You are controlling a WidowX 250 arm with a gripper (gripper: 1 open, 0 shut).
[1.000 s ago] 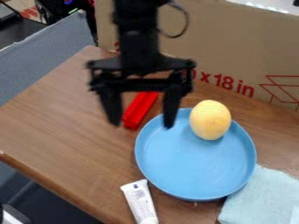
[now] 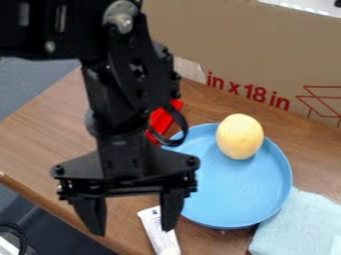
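My black gripper (image 2: 132, 212) hangs open in the left-centre of the camera view, its fingers low over the wooden table near a white tube (image 2: 159, 235), which lies at the front edge and is partly behind the right finger. A blue plate (image 2: 241, 190) holds a yellow round object (image 2: 240, 136). Behind my arm, a red object (image 2: 162, 122) is mostly hidden.
A light blue cloth (image 2: 296, 227) lies at the front right beside the plate. A large cardboard box (image 2: 253, 50) stands along the back. The table (image 2: 40, 139) is bare at the left, with a dark area beyond its edge.
My gripper has come forward and down from over the back of the table toward the front edge and the white tube, covering more of the tube and the red object.
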